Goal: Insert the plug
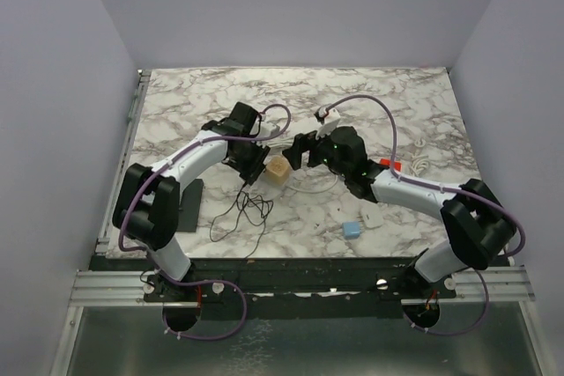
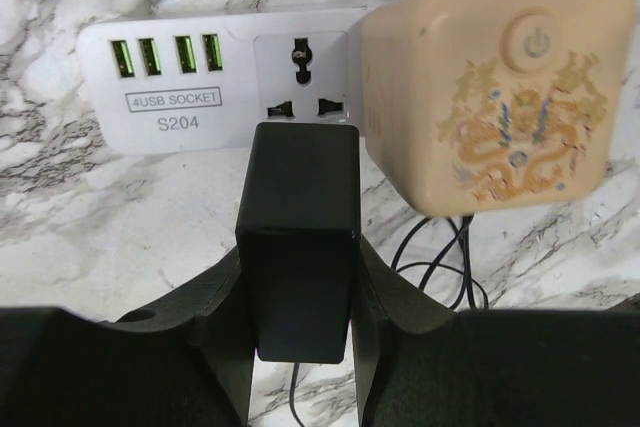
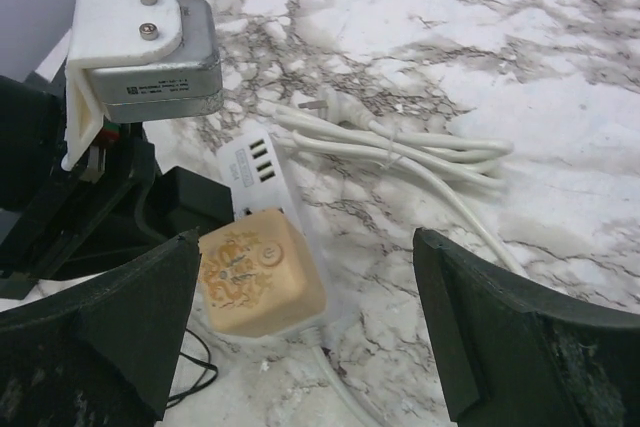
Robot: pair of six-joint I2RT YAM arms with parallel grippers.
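Note:
In the left wrist view my left gripper is shut on a black plug adapter, held just in front of the sockets of the white power strip. A peach cube with a dragon print sits at the strip's right end, next to the free-looking three-hole socket. My right gripper stands open above and beside the cube; in the top view it is to the right of the strip, with nothing seen between its fingers.
White cables lie coiled behind the strip; black cable lies loose in front. A dark flat object is at left, a blue block at front right, a red item at right.

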